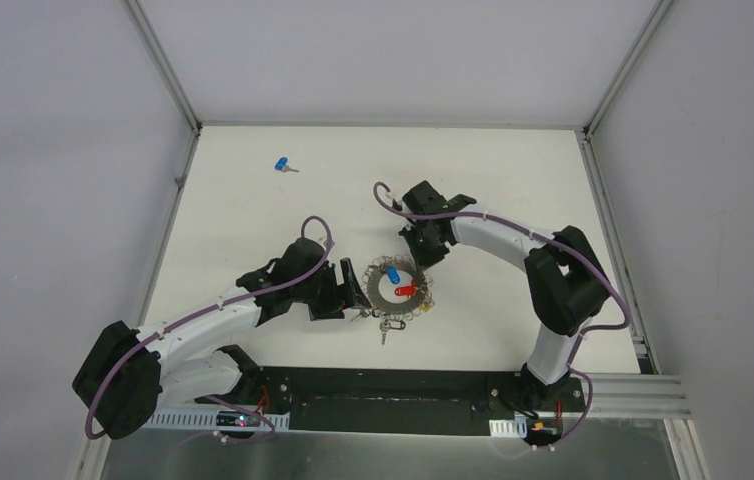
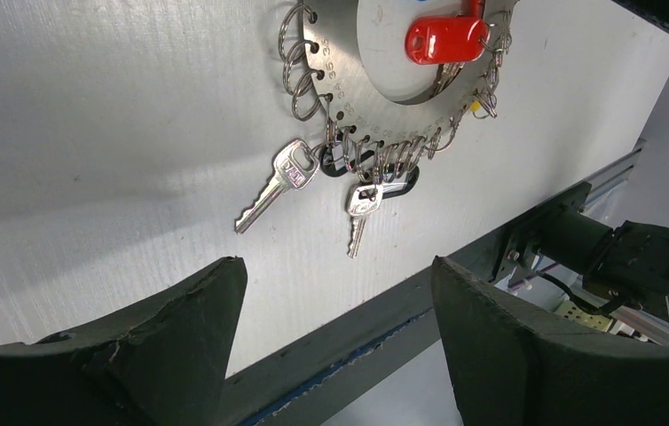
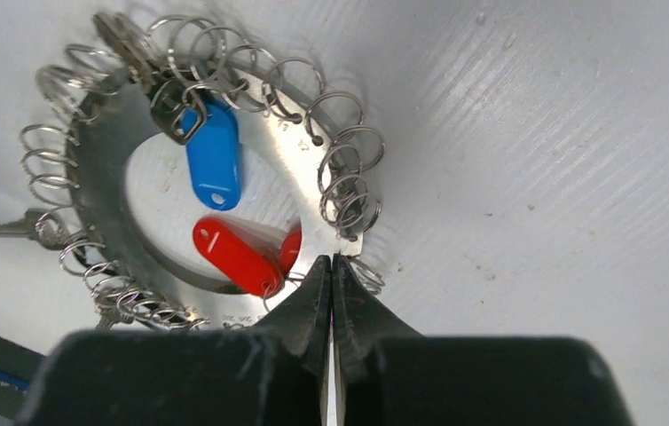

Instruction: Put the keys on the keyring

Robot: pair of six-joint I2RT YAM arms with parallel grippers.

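Note:
The steel keyring plate (image 1: 378, 290) (image 2: 341, 73) (image 3: 109, 204) lies flat, edged with wire rings. A red tag (image 2: 445, 39) (image 3: 229, 255) and a blue tag (image 3: 212, 160) lie in its opening. Silver keys (image 2: 288, 173) (image 2: 365, 206) hang off its near side on the table. My right gripper (image 1: 417, 258) is shut at the plate's upper right rim, by the rings, with nothing clearly between its fingers. My left gripper (image 1: 351, 292) stands open just left of the plate, fingers apart and empty.
A blue-tagged key (image 1: 284, 166) lies alone at the back left of the white table (image 1: 223, 220). The back of the table is mostly clear. The table's front edge and dark rail run below the plate.

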